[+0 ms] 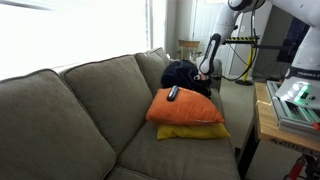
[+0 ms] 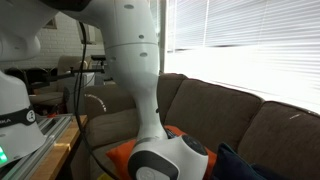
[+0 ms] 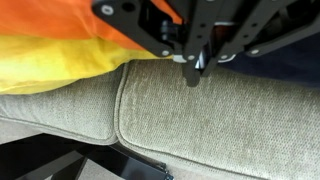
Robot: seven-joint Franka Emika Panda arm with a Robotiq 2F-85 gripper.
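On the grey sofa (image 1: 168, 158), a dark navy cloth or cushion (image 1: 186, 74) lies bunched behind an orange pillow (image 1: 184, 106). Below the orange one is a yellow pillow (image 1: 193, 131), and a dark remote-like object (image 1: 173, 93) rests on top. At the navy fabric's right side is my gripper (image 1: 203, 77). From the wrist, my gripper looks shut low over the seat, with navy fabric (image 3: 275, 62) against its right side and orange and yellow fabric (image 3: 60, 60) at left. The pinch itself is hard to make out. The other exterior view shows navy fabric (image 2: 232, 164) beside my white arm (image 2: 170, 158).
A wooden table (image 1: 268, 130) carrying equipment stands right of the sofa. The sofa backrest (image 1: 105, 93) runs along the window side. Bare seat lies in front of the pillows, and a seat seam (image 3: 118, 105) shows below my gripper.
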